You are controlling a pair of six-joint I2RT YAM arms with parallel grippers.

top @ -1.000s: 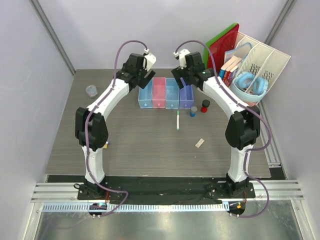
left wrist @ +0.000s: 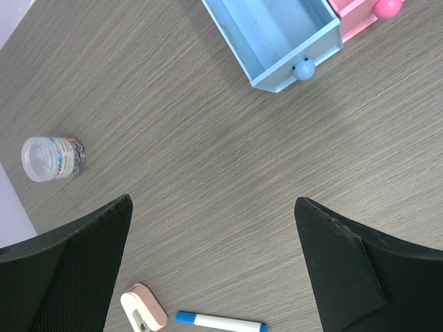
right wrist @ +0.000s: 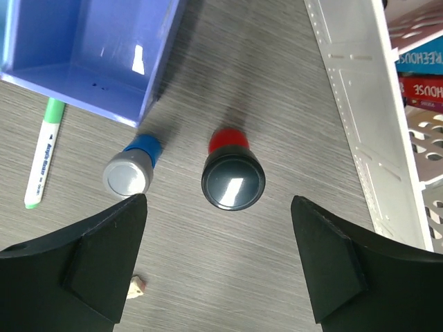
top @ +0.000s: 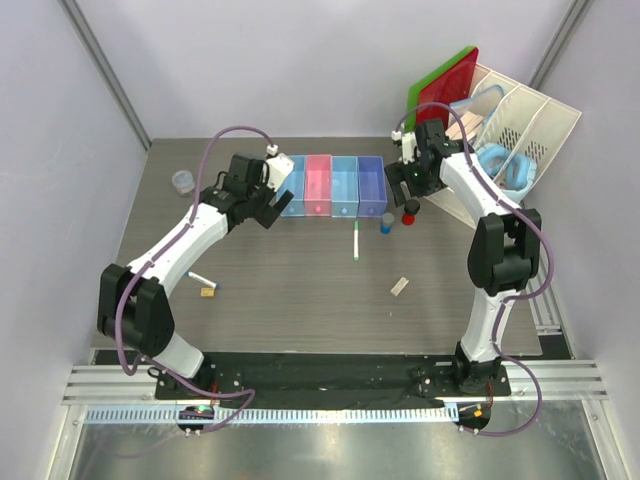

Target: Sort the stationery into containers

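Coloured bins, blue (top: 344, 185), pink (top: 318, 185) and dark blue (top: 370, 185), stand at the back centre. My left gripper (top: 272, 208) is open, left of them, above bare table; nearer the front lie an eraser (left wrist: 143, 308) and a blue-capped marker (left wrist: 227, 324); a clear jar (left wrist: 48, 158) lies farther left. My right gripper (top: 397, 181) stands apart, empty, above a black-topped red cylinder (right wrist: 232, 181); beside that are a silver-topped blue cylinder (right wrist: 128, 173) and a green marker (right wrist: 43, 155). A small pale piece (top: 399, 287) lies front right.
A white rack (top: 540, 110) with books, boards and blue items fills the back right corner. The table's front middle (top: 300, 300) is mostly clear.
Both arms have moved apart from the bins: the left one down and leftward, the right one rightward and a little down, over the cylinders.
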